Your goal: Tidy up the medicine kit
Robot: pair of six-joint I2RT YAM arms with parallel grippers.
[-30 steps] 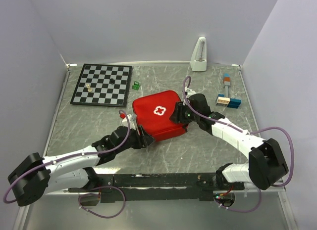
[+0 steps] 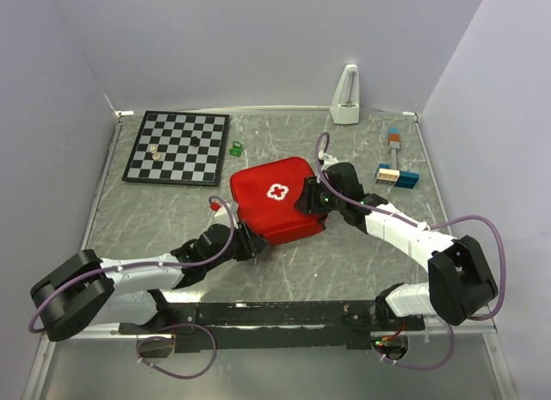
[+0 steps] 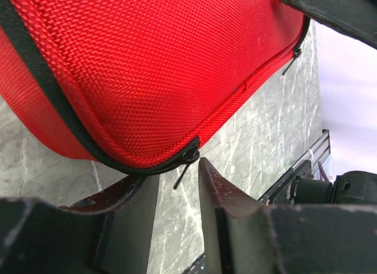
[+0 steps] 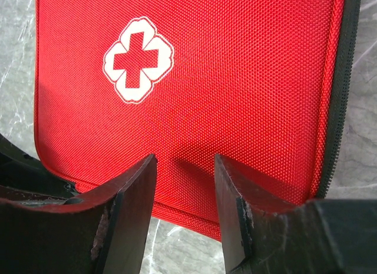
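Observation:
The red medicine kit (image 2: 274, 193), with a white-outlined cross, lies closed and tilted on the grey table. At its near left corner is my left gripper (image 2: 251, 252); in the left wrist view its fingers are a little apart, with the black zipper pull (image 3: 185, 167) hanging in front of the gap, not clamped. My right gripper (image 2: 312, 209) is at the near right part of the kit. In the right wrist view its fingers (image 4: 138, 194) have the red fabric of the kit's front edge between them. A second zipper pull (image 3: 293, 60) hangs at the other corner.
A checkered board (image 2: 176, 148) with a few small pieces lies at the back left. A green object (image 2: 236, 149) lies beside it. At the back stand a white metronome (image 2: 346, 95) and, to the right, blue blocks (image 2: 406, 180). Table in front of the kit is clear.
My left forearm and elbow have moved up and to the right in the top view, while its gripper stays by the kit's corner. The right arm and kit look unmoved.

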